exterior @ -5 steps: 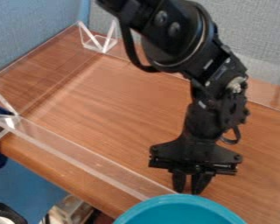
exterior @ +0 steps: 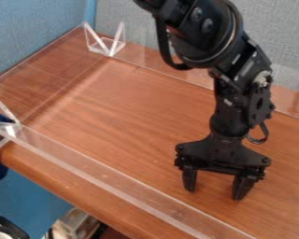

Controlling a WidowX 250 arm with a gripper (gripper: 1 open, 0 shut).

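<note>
My black gripper [exterior: 215, 183] hangs low over the wooden table [exterior: 115, 112] on the right side, fingertips down near the surface and spread apart. I see nothing clearly held between the fingers, though the space behind the front of the gripper is partly hidden.
Clear plastic rails run along the table's near and far edges, with white brackets [exterior: 104, 46] at the back left. Dark blue items lie beyond the left edge. The middle and left of the table are clear.
The gripper has shifted slightly right and up in the view, and its fingers have spread apart. The teal bowl seen at the bottom a second ago is now out of view.
</note>
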